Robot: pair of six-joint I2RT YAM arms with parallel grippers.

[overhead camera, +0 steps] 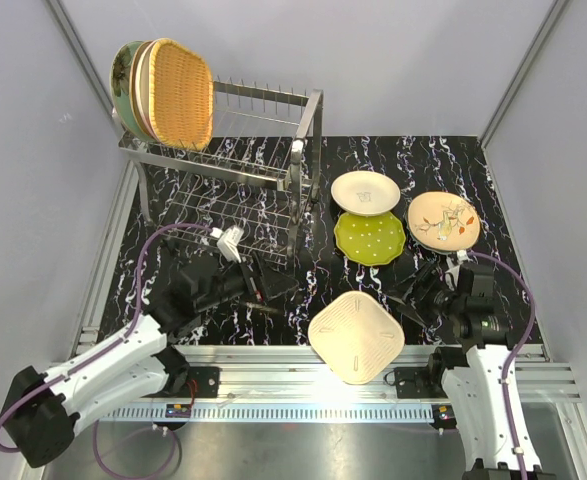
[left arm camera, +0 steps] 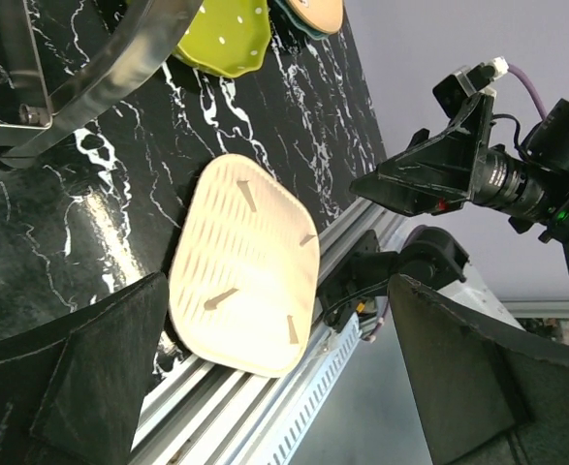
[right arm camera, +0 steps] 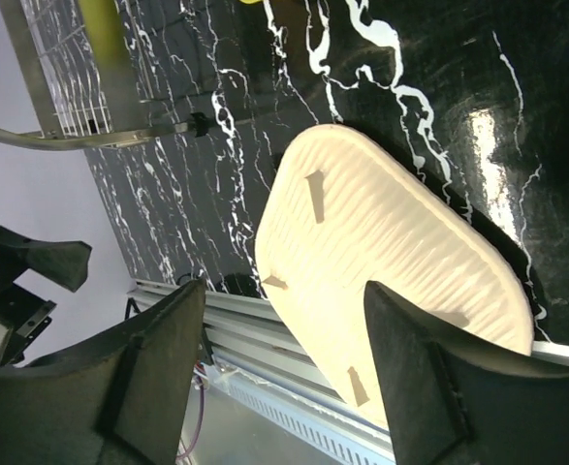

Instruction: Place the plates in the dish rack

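Observation:
A cream, round-cornered plate (overhead camera: 357, 338) lies flat at the counter's front, partly over the metal rail. Small raised feet show on its upward face in the right wrist view. My right gripper (overhead camera: 401, 292) is right of it, apart from it; its fingers (right arm camera: 163, 358) are spread with nothing held. My left gripper (overhead camera: 278, 282) stands open and empty in front of the dish rack (overhead camera: 295, 185). A white plate (overhead camera: 364, 193) overlaps the back of a green dotted plate (overhead camera: 370, 240). A flower-patterned plate (overhead camera: 443, 220) sits at the right.
Several plates stand upright in the rack's top left, a yellow woven-look one (overhead camera: 180, 95) outermost. The rack's front leg is close to my left gripper. Bare black counter (overhead camera: 318, 290) lies between the rack and the cream plate.

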